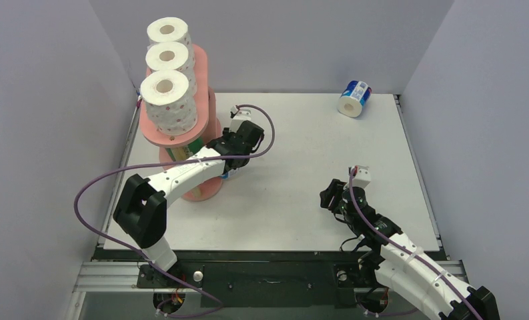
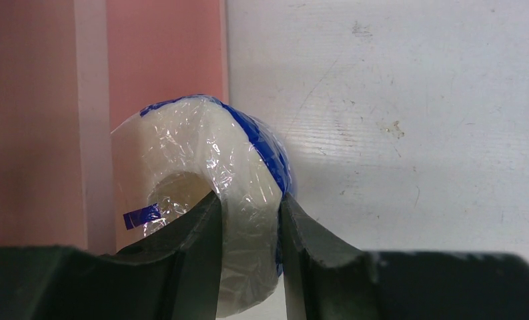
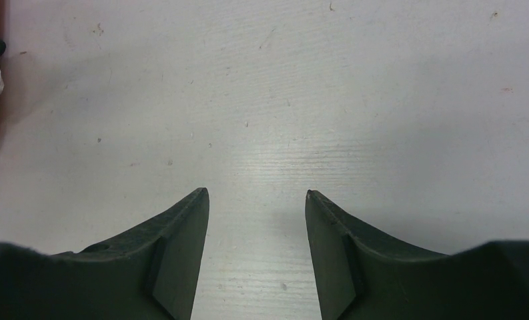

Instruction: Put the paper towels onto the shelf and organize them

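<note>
In the left wrist view, my left gripper is shut on the wall of a plastic-wrapped paper roll (image 2: 238, 153) with a blue edge. That roll overlaps the edge of the pink shelf (image 2: 161, 40); whether it rests there I cannot tell. From the top, the left arm mostly hides it beside the shelf (image 1: 203, 87). Three white rolls (image 1: 169, 107) stand upright in a row on the top tier. Another blue-and-white roll (image 1: 355, 99) lies on its side at the table's far right. My right gripper stands open over bare table, nothing between its fingers.
A green-labelled item (image 1: 187, 151) is partly visible on a lower tier, under the top board. The white table (image 1: 288, 200) is clear between the two arms. Grey walls enclose the left, back and right sides. A purple cable (image 1: 135, 167) loops along the left arm.
</note>
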